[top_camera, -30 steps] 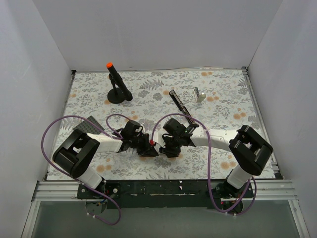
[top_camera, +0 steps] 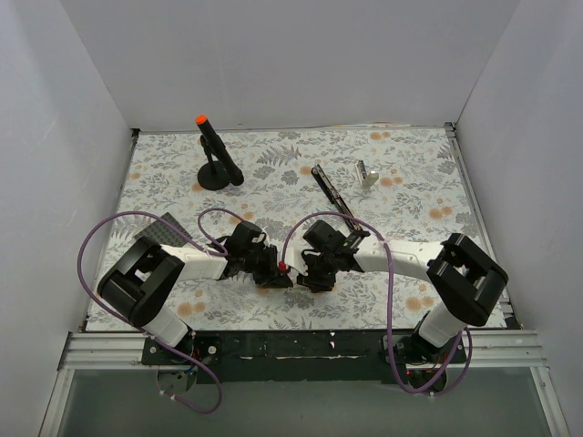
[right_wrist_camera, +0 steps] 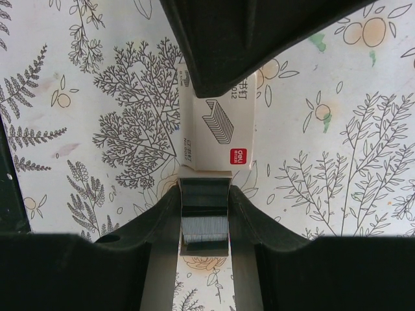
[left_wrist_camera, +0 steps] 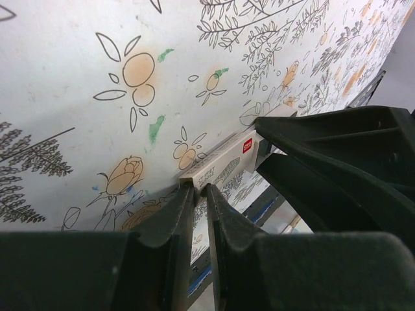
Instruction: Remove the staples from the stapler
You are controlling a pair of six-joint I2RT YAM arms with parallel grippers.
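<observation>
At the table's front centre both my grippers meet over a small white staple box with a red deli label (left_wrist_camera: 225,159) (right_wrist_camera: 220,133). My left gripper (top_camera: 271,278) is shut on one end of the box, its fingers (left_wrist_camera: 162,265) low against the table in the left wrist view. My right gripper (top_camera: 310,278) is shut on the box's inner tray (right_wrist_camera: 204,184), which sticks out of the sleeve and shows a bar of staples (right_wrist_camera: 204,228). Part of the sleeve is hidden under the other gripper's dark body.
A black stand with an orange-tipped post (top_camera: 215,178) is at the back left. A long black open part (top_camera: 330,189) lies behind the grippers, with a small pale object (top_camera: 366,175) to its right. A grey mesh item (top_camera: 159,228) lies at the left.
My right arm has shifted very slightly to the right. The left arm looks unchanged.
</observation>
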